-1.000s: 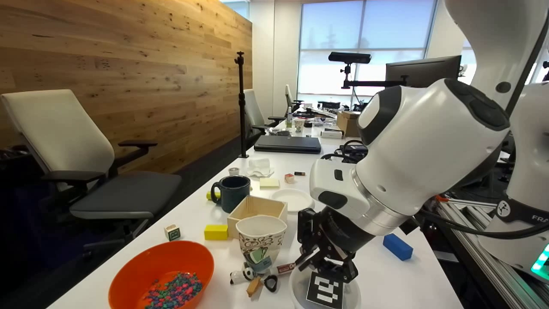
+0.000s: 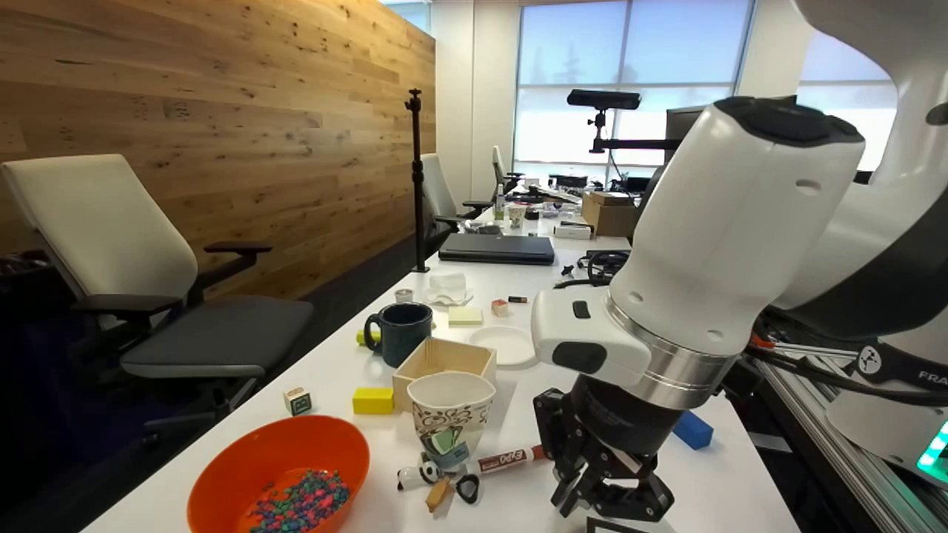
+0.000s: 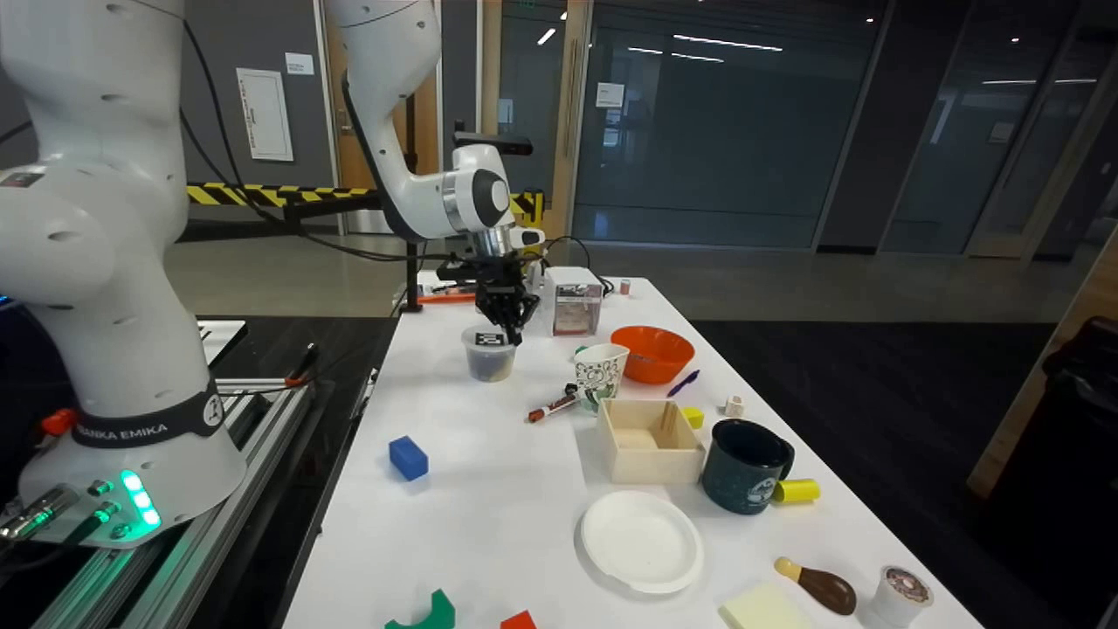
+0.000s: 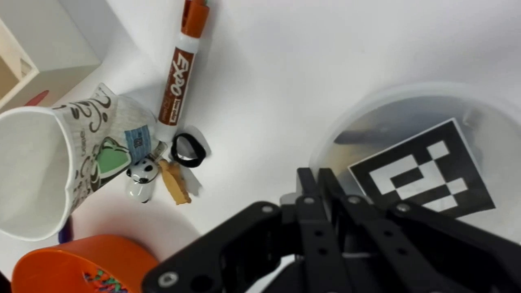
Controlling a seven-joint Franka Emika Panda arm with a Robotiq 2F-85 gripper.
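Observation:
A clear round tub (image 3: 490, 358) with a black-and-white square marker (image 4: 425, 171) on its lid is upright at the far end of the table in the second exterior view. My gripper is shut at the tub's near edge in the wrist view, its fingers closed on the thin rim. From the second exterior view, the gripper (image 3: 514, 334) comes down on the tub's right side. Whether the tub rests on the table or hangs slightly above it, I cannot tell. Only the marker's edge shows at the bottom of the first exterior view, under the gripper (image 2: 613, 506).
Close by are a patterned paper cup (image 4: 93, 141), an Expo marker (image 4: 178, 80), small figurines and an orange bowl (image 2: 275, 435). A wooden box (image 3: 655, 461), a dark mug (image 3: 744, 472) and a white plate (image 3: 641, 540) stand farther off. Bare table surrounds the blue block (image 3: 409, 458).
The Expo marker is less covered.

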